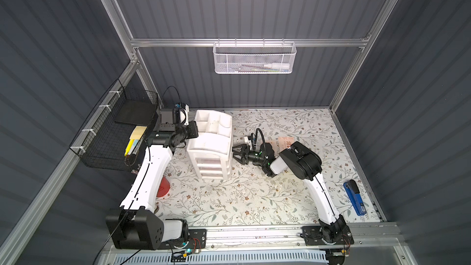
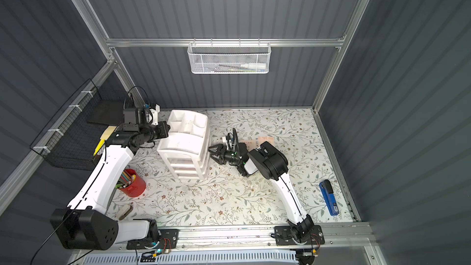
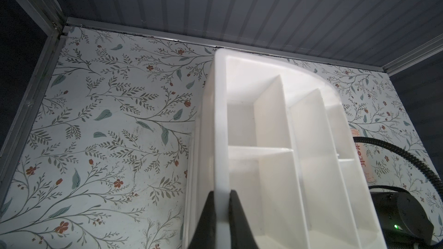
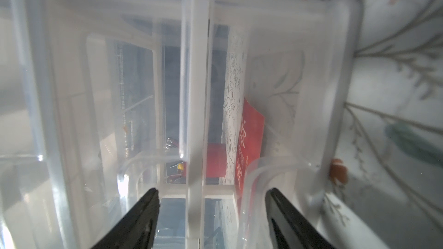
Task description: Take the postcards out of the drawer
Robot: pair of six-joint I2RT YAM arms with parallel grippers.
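Note:
The white drawer unit [image 1: 210,143] stands left of the middle of the table. In the left wrist view my left gripper is shut on the unit's thin upper rim [image 3: 221,110], one dark finger on either side. My right gripper is open, low at the unit's right side, with its fingertips at the clear drawers [image 4: 286,87]. A red card with gold writing [image 4: 249,136] shows through the lower drawer's wall. A pinkish card [image 1: 286,142] lies on the table behind the right arm.
A red pencil cup [image 2: 133,184] stands left of the unit, below the left arm. A blue stapler [image 1: 354,197] lies at the right edge. Black wire basket [image 1: 105,152] on the left wall; white basket [image 1: 255,61] at the back. The front middle is clear.

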